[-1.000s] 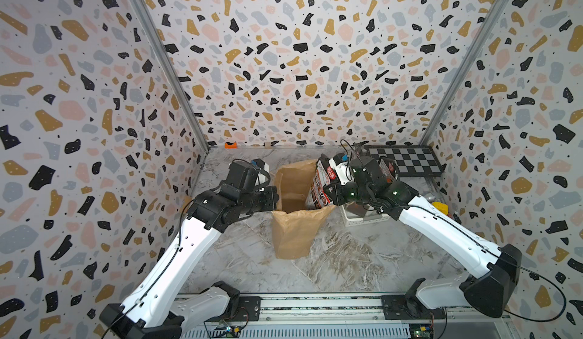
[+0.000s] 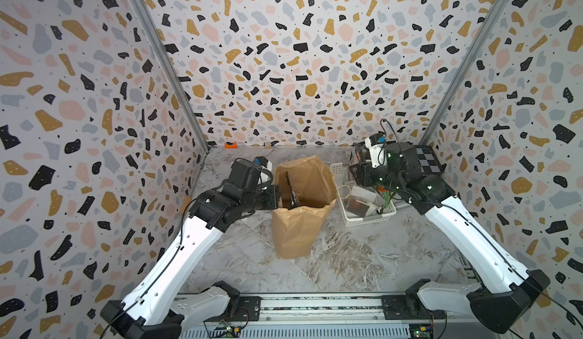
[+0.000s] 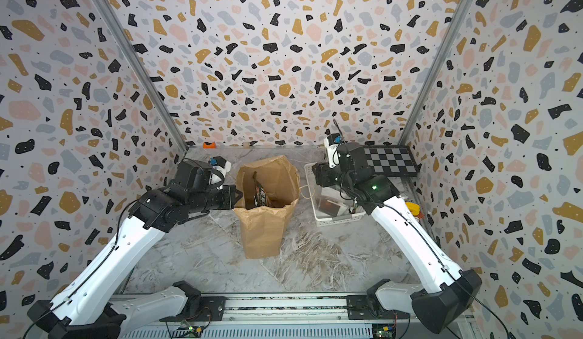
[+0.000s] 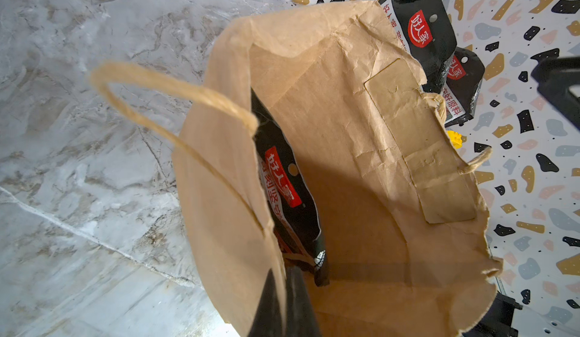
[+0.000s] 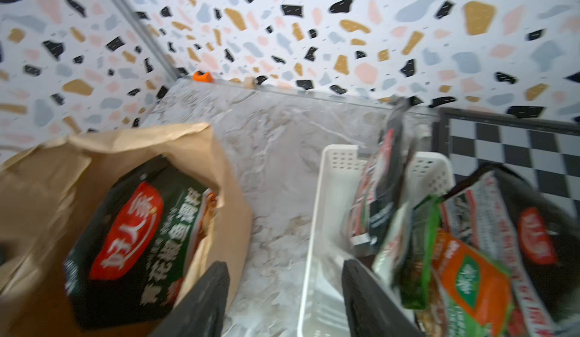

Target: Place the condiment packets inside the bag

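Observation:
The brown paper bag (image 2: 300,232) stands open at the centre, with a black condiment packet (image 4: 284,186) inside it. My left gripper is shut at the bag's near rim, the paper edge visible at its fingers. Over the white basket (image 3: 337,220) on the right, my right gripper stands open with nothing between its fingers. More packets, one upright black packet (image 5: 386,186) and others in green, orange and black (image 5: 465,276), sit in that basket, somewhat blurred in the right wrist view.
A checkered board (image 3: 391,159) lies at the back right. A small orange object (image 2: 230,145) is at the back left. The table's front and left parts are otherwise clear.
The black packet has gone down into the bag, out of my right gripper's grasp. My right arm has moved up and right, away from the bag to above the basket.

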